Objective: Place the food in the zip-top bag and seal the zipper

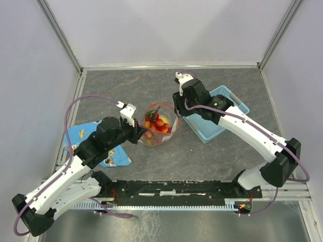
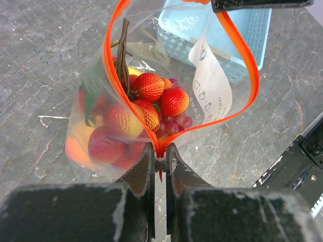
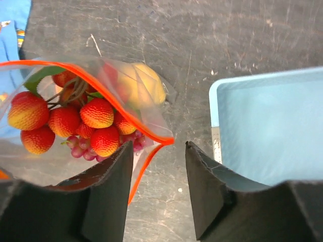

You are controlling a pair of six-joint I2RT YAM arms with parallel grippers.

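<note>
A clear zip bag (image 1: 157,138) with an orange zipper rim holds red textured fruits (image 2: 149,86), grapes (image 2: 171,126) and a yellow fruit (image 3: 146,85). Its mouth gapes upward. My left gripper is shut on the near corner of the zipper rim. My right gripper is part open at the bag's far right corner, in the top view just above that side; in the right wrist view the orange rim runs behind and left of its fingertips, with nothing visibly clamped.
A light blue basket (image 1: 207,132) lies right of the bag, partly under my right arm. A blue printed cloth (image 1: 118,156) lies at left. Bare grey table is in front of and behind the bag.
</note>
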